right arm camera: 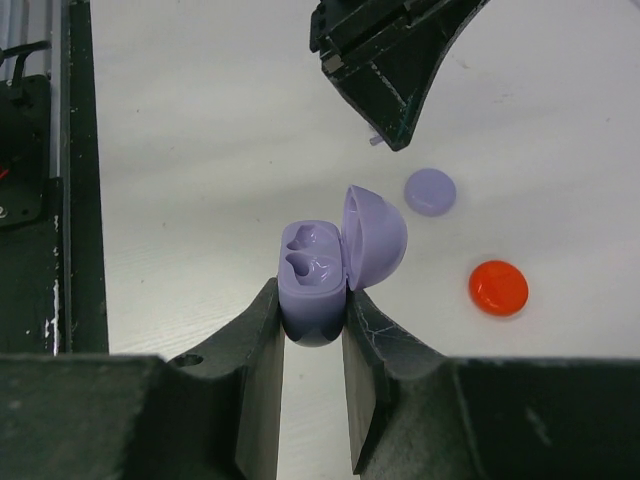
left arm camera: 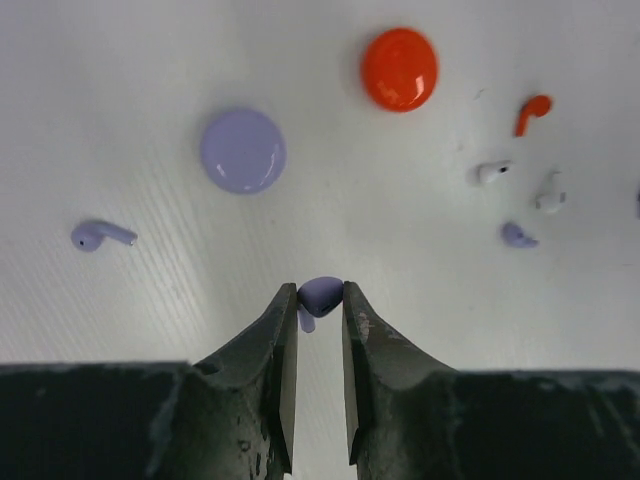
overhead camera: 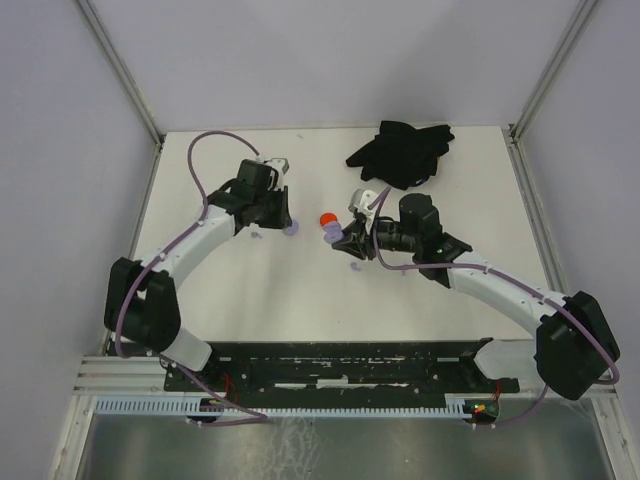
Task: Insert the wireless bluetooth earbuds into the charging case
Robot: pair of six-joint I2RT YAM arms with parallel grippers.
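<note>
My left gripper is shut on a lavender earbud (left arm camera: 321, 293), above the white work surface. My right gripper holds the open lavender charging case (right arm camera: 312, 265), its two wells facing up and lid raised. In the top view the case (overhead camera: 334, 231) is right of the left gripper. A second lavender earbud (left arm camera: 90, 236) lies on the surface at the left of the left wrist view.
A lavender round case (left arm camera: 243, 150) and a red round case (left arm camera: 399, 69) lie nearby, with red, white and lavender earbuds at right in the left wrist view. A black cloth (overhead camera: 398, 152) lies at the back right.
</note>
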